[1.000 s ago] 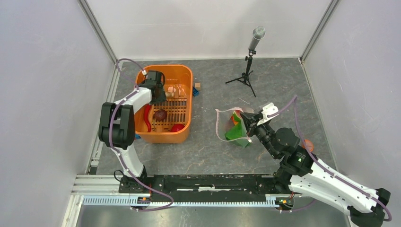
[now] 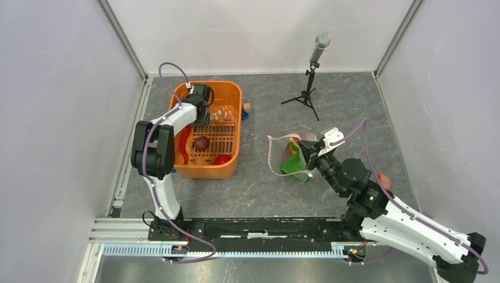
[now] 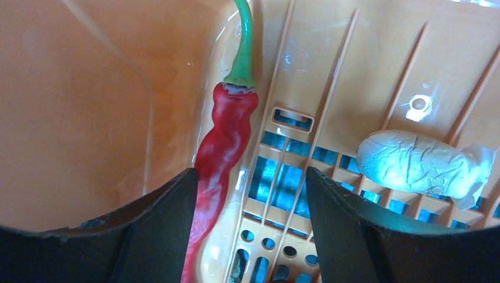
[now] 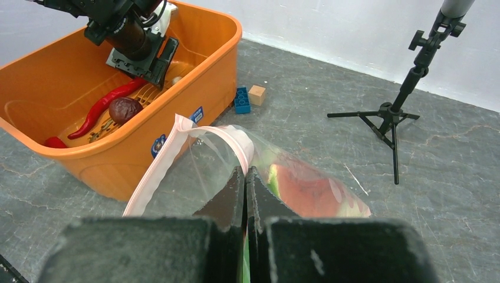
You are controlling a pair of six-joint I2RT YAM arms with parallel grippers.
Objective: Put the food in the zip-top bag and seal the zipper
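Inside the orange bin (image 2: pixel 193 171) lie a red chili (image 3: pixel 226 130), a dark round fruit (image 4: pixel 125 110), a red item (image 2: pixel 222 160) and a pale wrapped piece (image 3: pixel 424 163). My left gripper hangs open low in the bin, the chili beside one finger, nothing held. The clear zip bag (image 2: pixel 277 168) stands open at centre right, holding green and red food, watermelon (image 4: pixel 306 191) among it. My right gripper is shut at the bag's top edge, the zipper strip just at its tips.
A microphone stand (image 2: pixel 306 94) is at the back. A blue brick (image 4: pixel 242 101) and wooden block (image 4: pixel 257 95) lie right of the bin. An orange round item (image 2: pixel 384 180) is at the far right. The floor in front of the bag is clear.
The left arm and its gripper have moved slightly to the right within the bin, which has shifted slightly too. The right arm is almost unchanged.
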